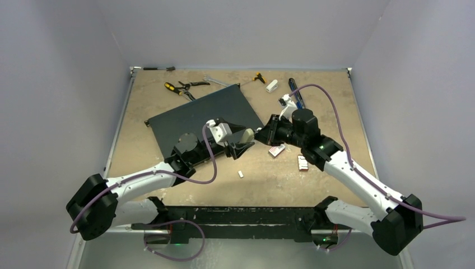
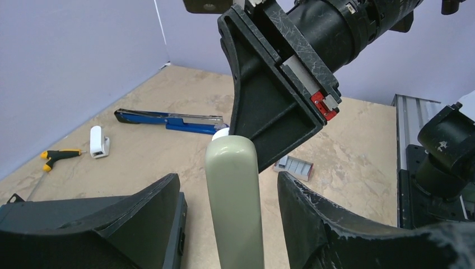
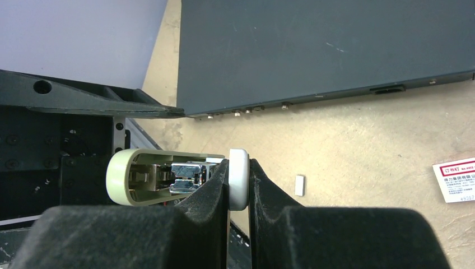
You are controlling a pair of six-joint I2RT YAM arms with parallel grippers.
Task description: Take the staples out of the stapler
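Observation:
A pale green stapler [image 1: 247,135] is held in the air between the arms. My right gripper is shut on the white end of the stapler [image 3: 119,176], whose metal insides show in the right wrist view. My left gripper is open around the stapler's green body [image 2: 233,190], with its fingers apart from it on either side.
A flat grey metal box [image 1: 196,117] covers the middle left. Pliers [image 1: 187,92], a wrench, a blue long stapler [image 2: 168,120] and a small white object [image 1: 271,86] lie behind. Staple boxes [image 1: 303,163] and a small strip [image 1: 241,174] lie at the front.

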